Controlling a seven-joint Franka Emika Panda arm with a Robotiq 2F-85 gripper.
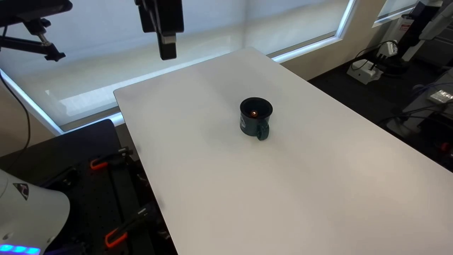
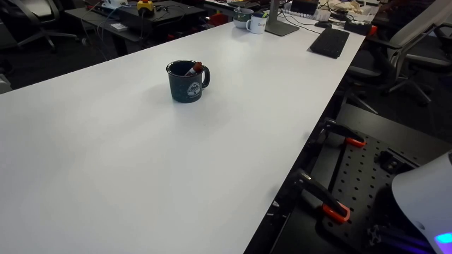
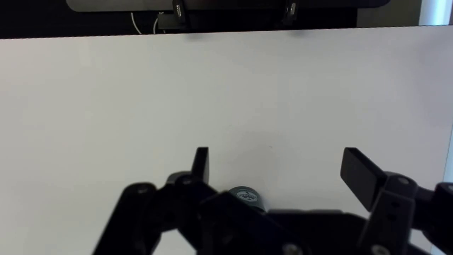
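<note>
A dark green mug stands upright on the white table, its handle pointing toward the front in exterior view 1. Exterior view 2 shows a pale logo on the side of the mug and a marker with a reddish-brown end leaning inside it. High above the table, my gripper is open, its fingers wide apart with nothing between them. The wrist view catches only part of the mug, the rest hidden behind the gripper's body. Exterior view 1 shows one finger at the top; exterior view 2 does not show the gripper.
Around the mug the white table is bare. At its far end in exterior view 2 stand a white mug, a patterned bowl, a monitor stand and a keyboard. Clamps with orange pads line the robot's side.
</note>
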